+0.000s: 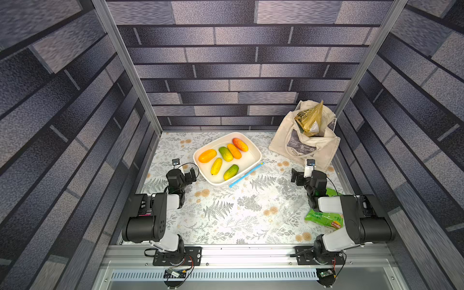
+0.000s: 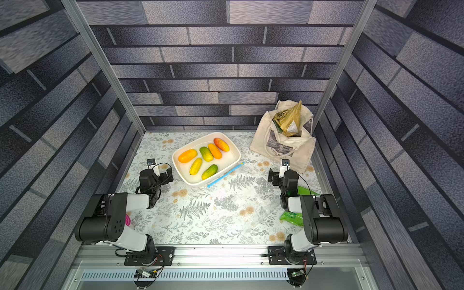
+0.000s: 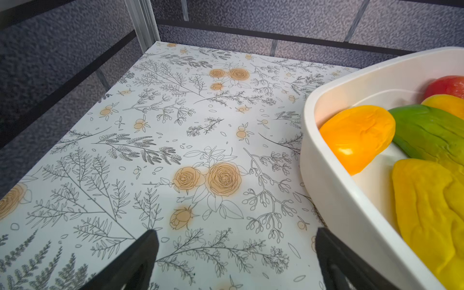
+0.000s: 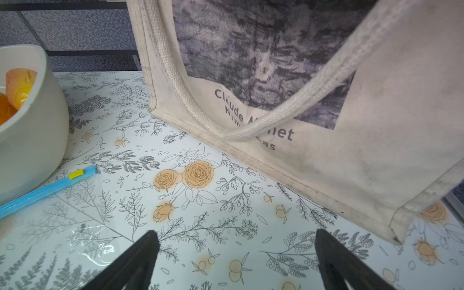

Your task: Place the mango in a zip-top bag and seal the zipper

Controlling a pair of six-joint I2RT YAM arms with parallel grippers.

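Observation:
Several mangoes, orange (image 1: 207, 155), yellow (image 1: 216, 166) and green (image 1: 231, 171), lie in a white tray (image 1: 203, 173) at the table's centre-left. A clear zip bag with a blue zipper (image 1: 246, 175) lies flat along the tray's right front, its yellow slider visible in the right wrist view (image 4: 76, 174). My left gripper stands open beside the tray's left side, nothing between its fingers. My right gripper is open and empty, in front of a canvas tote, right of the zip bag.
The tote (image 2: 282, 152) with a gold package (image 2: 290, 120) in it stands at the back right. Green packets (image 1: 323, 217) lie at the front right, partly under the right arm. The front middle of the table is mostly clear apart from the flat transparent bag.

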